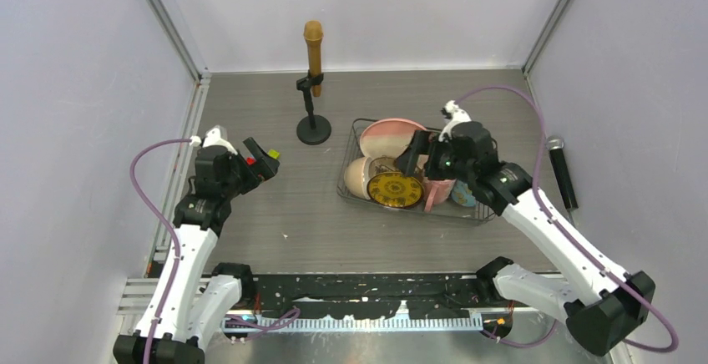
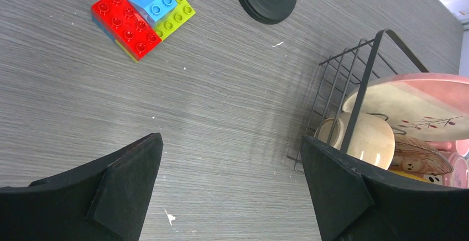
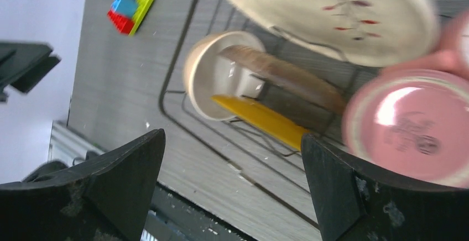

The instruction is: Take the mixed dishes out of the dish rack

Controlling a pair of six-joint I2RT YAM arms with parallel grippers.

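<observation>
The wire dish rack (image 1: 451, 214) stands right of the table's middle, filled with mixed dishes. At its back leans a pink-rimmed plate (image 1: 391, 137); a cream cup (image 1: 356, 179) lies on its side at the left end. A yellow patterned plate (image 1: 395, 189) stands at the front, beside a pink mug (image 1: 436, 193). A blue mug (image 1: 464, 194) is partly covered by the right arm. Over the rack hovers my right gripper, open and empty, with the yellow plate's edge near its right finger in the right wrist view. My left gripper is open over bare table left of the rack.
Red, blue and green toy bricks (image 2: 138, 17) lie at the left beside the left gripper. A microphone stand (image 1: 313, 128) rises behind the rack's left side, and another microphone (image 1: 562, 172) is at the right wall. Bare table lies between the bricks and rack.
</observation>
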